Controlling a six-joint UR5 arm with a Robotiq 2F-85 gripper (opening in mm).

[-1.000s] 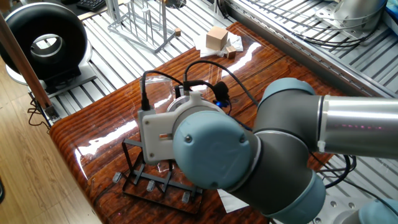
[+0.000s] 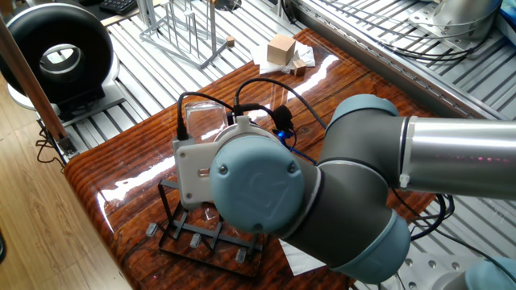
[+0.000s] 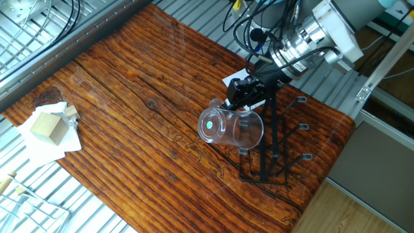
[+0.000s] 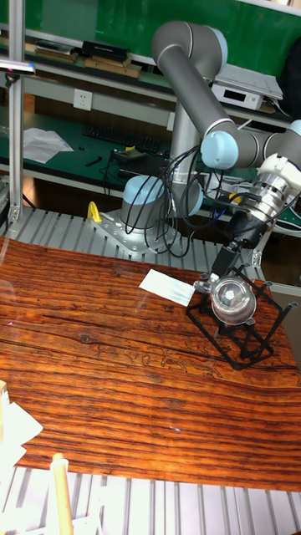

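A clear mug (image 3: pixel 244 131) lies on its side in the air beside and partly over a black metal rack (image 3: pixel 262 176). My gripper (image 3: pixel 228 105) is shut on the mug at its handle side; the fingertips are partly lost against the clear wall. From the front, the mug's round end (image 4: pixel 233 302) shows above the rack, in line with its upper bars. Whether mug and rack touch, I cannot tell. In exterior view 1 the wrist hides the gripper, and only a clear edge of the mug (image 2: pixel 206 115) shows past it.
A wooden block (image 3: pixel 50 128) and a smaller one stand on white paper at the table's far end. Another white sheet (image 4: pixel 167 288) lies beside the rack. Loose cables (image 2: pixel 278 84) loop around the wrist. Most of the wooden table (image 3: pixel 129 97) is bare.
In exterior view 1 the wrist and arm have shifted a little to the left, and the mug's visible edge moved along with them. Rack and blocks have stayed put.
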